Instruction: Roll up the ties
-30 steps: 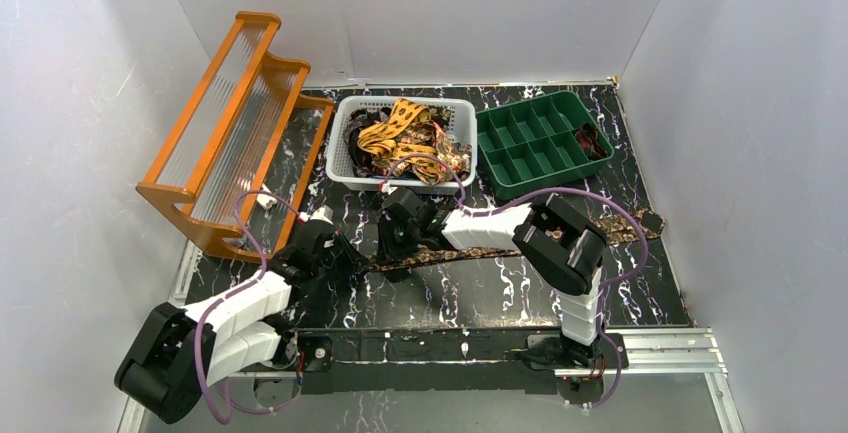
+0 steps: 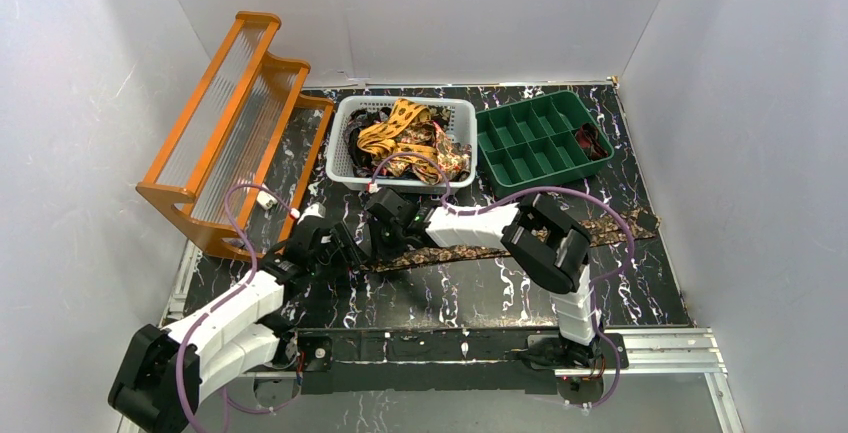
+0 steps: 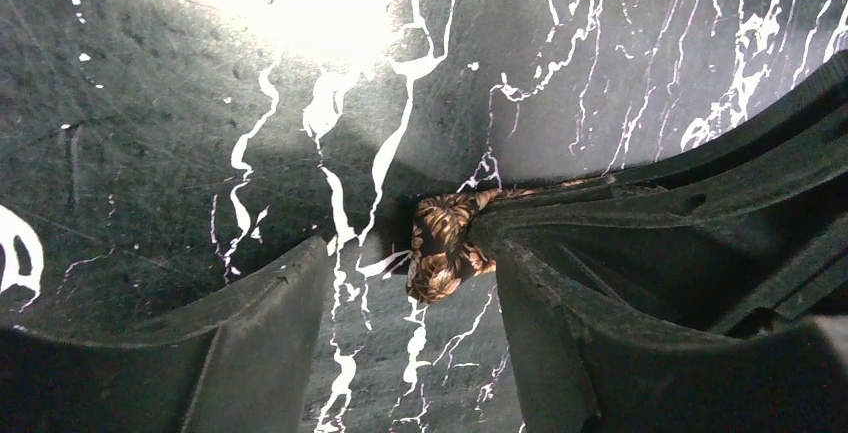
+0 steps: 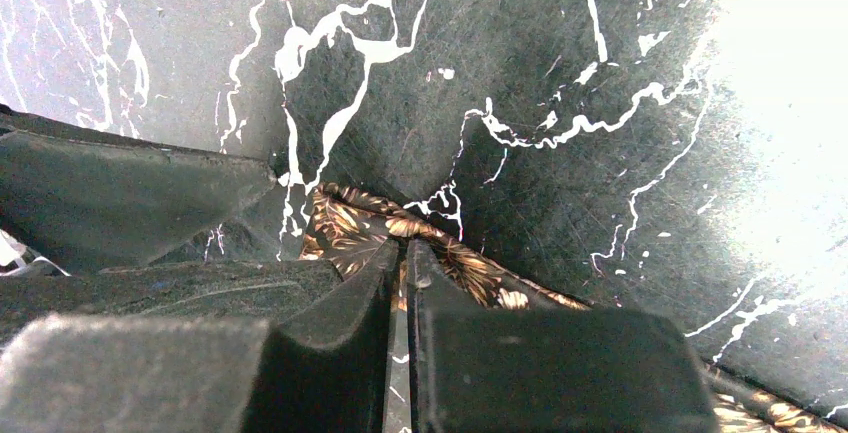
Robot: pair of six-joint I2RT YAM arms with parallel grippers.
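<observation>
A long, dark tie with a brown-gold leaf pattern (image 2: 455, 256) stretches across the marble table, its near-left end folded over. In the left wrist view, that folded end (image 3: 437, 261) lies between the parted fingertips of my left gripper, which stands open and is nearer the right one. In the right wrist view, my right gripper is shut on the tie close to its end, with patterned cloth (image 4: 355, 223) showing on both sides of the tips. In the top view the two grippers almost meet over this end.
Behind the arms sits a white basket (image 2: 338, 161) full of other ties. Right of it, a green divided tray (image 2: 527, 138) holds a dark red roll (image 2: 590, 141). A wooden rack (image 2: 262, 83) stands at the left. The front table strip is clear.
My left gripper has opened its fingers and drawn slightly back to the left. The right gripper has shifted a little leftward, towards the tie's end.
</observation>
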